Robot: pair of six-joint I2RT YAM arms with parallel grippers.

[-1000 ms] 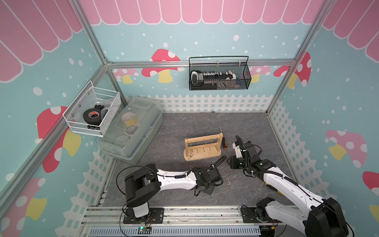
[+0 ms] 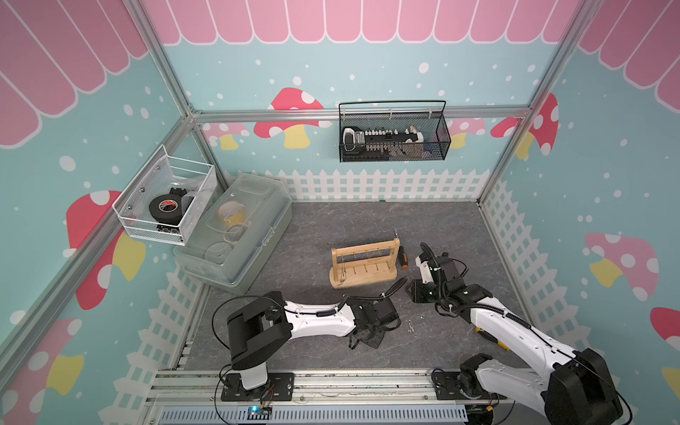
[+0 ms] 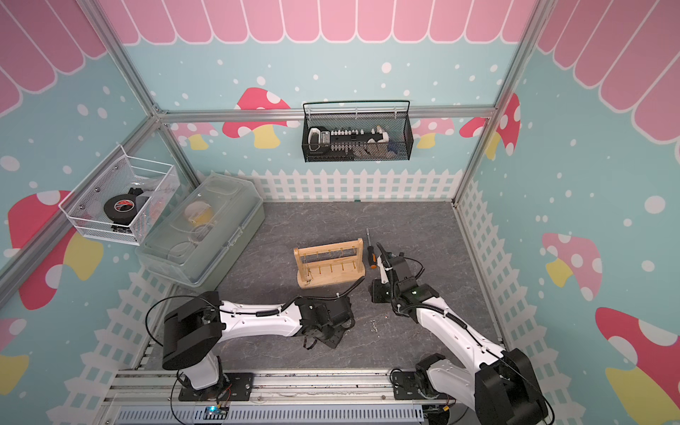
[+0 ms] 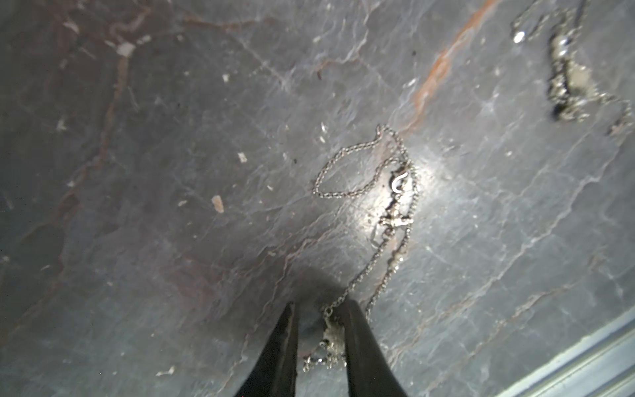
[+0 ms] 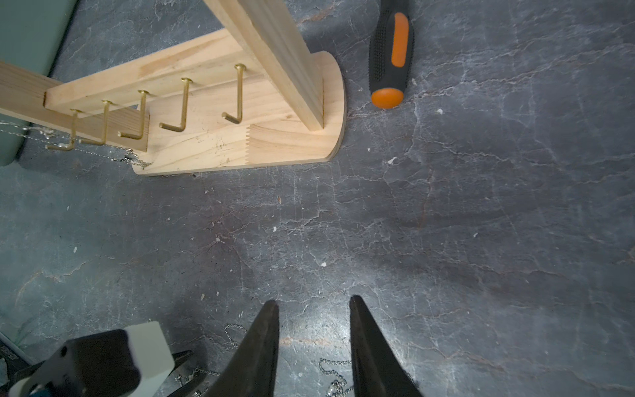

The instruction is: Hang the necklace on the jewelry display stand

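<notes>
In the left wrist view a silver chain necklace (image 4: 395,219) lies on the dark table, and my left gripper is over its lower end, fingers parted, part of the chain between or under them. A second necklace (image 4: 570,92) lies at the upper right. The wooden display stand (image 5: 291,145) has brass hooks, with chain at its left end. My right gripper is open above bare table in front of the stand, with chains lying below.
An orange-black screwdriver (image 5: 387,53) lies right of the stand. A lidded plastic box (image 2: 255,198) fills the left. Wire baskets (image 2: 394,131) hang on the back and left walls. The table's back right is clear.
My left arm is now slightly further to the right than about a second ago. The right arm looks almost unchanged.
</notes>
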